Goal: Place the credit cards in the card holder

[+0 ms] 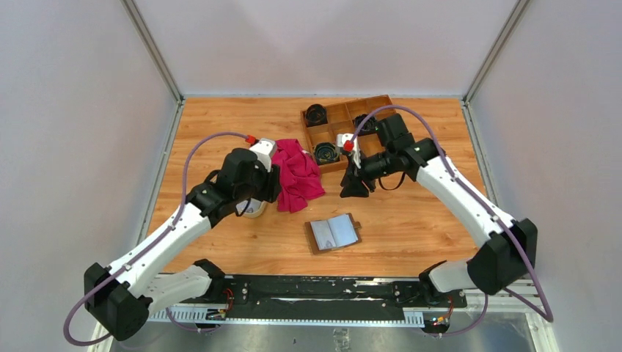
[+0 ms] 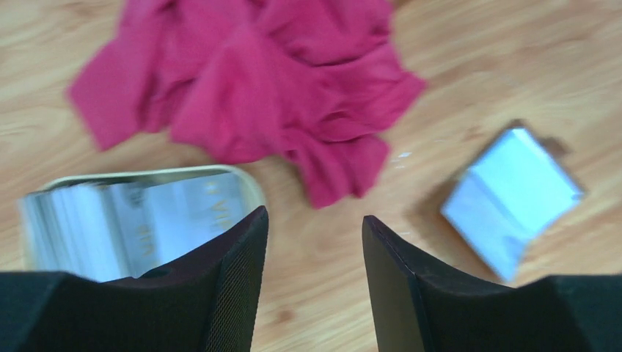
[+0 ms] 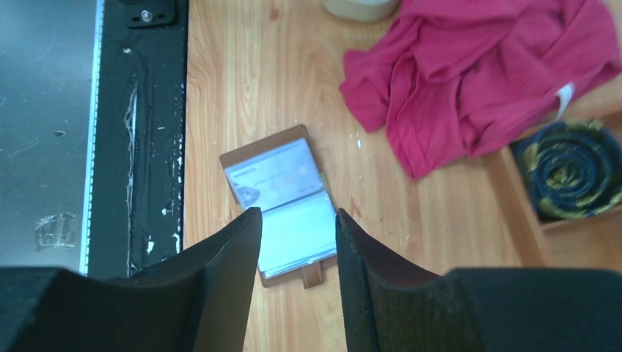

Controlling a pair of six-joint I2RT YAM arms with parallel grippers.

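Observation:
A brown card holder (image 1: 334,232) lies unfolded at the front centre, pale blue cards in its two sections; the right wrist view shows it (image 3: 292,227) below my right gripper. Left of the pink cloth, a cream tray of cards, partly hidden in the top view, fills the lower left of the left wrist view, with blue cards (image 2: 192,220) inside. My left gripper hangs raised near that tray, open with nothing between its fingers. My right gripper is raised right of centre, also open and empty.
A pink cloth (image 1: 292,176) lies crumpled at mid table. Behind it a wooden compartment box (image 1: 342,111) holds several black round items. Bare wood surrounds the holder.

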